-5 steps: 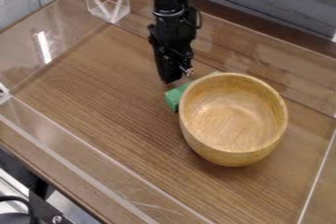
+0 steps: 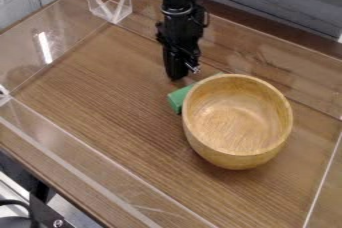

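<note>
The black robot arm (image 2: pixel 181 17) reaches down from the top centre to its gripper (image 2: pixel 178 67), low over the wooden table just behind a green object (image 2: pixel 179 98). Its fingers look close together; whether anything is between them is too small to tell. A large light wooden bowl (image 2: pixel 238 127) covers part of the green object at the right.
A clear plastic holder (image 2: pixel 114 4) stands at the back left, and another clear item lies at the left edge. The wooden table (image 2: pixel 94 122) is bare across the left and front. A wall runs along the back right.
The arm and gripper have shifted slightly. The bowl and green object appear unmoved.
</note>
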